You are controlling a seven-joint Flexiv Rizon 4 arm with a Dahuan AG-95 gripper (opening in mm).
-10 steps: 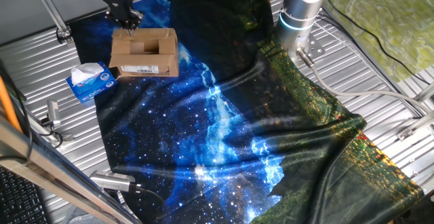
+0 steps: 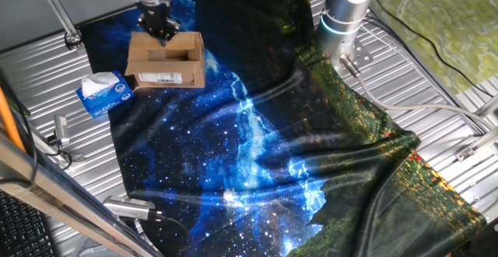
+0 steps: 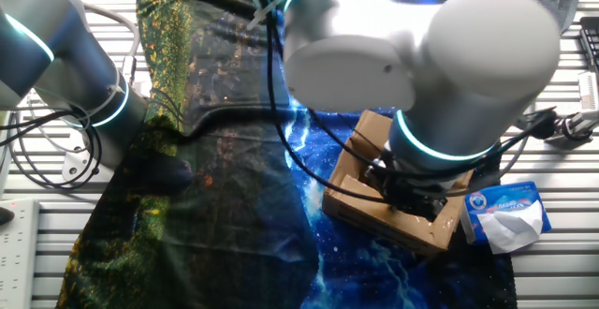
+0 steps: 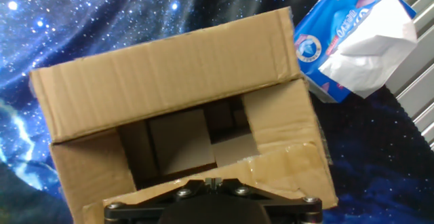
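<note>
An open cardboard box point(image 2: 191, 75) stands upright on the dark starry cloth, toward the far left in exterior view 1. In the wrist view its short end flaps are folded inward beside the opening, and some cardboard-coloured surfaces show within. My gripper point(image 2: 164, 40) hangs over the box's far side. At the bottom of the wrist view the gripper appears with its fingertips together, nothing visible between them. Exterior view 2 has the arm covering much of the box point(image 3: 374, 213).
Close beside the box sits a blue tissue pack point(image 2: 106, 99) with a white tissue sticking out. Wrinkled cloth point(image 2: 233, 156) spreads widely over the slatted metal table, its middle clear. A grey adapter point(image 2: 130, 208) lies at the cloth's near left edge.
Over the last second my gripper has moved rightward and slightly down in exterior view 1, along the box's far side. The box and tissue pack stay where they were.
</note>
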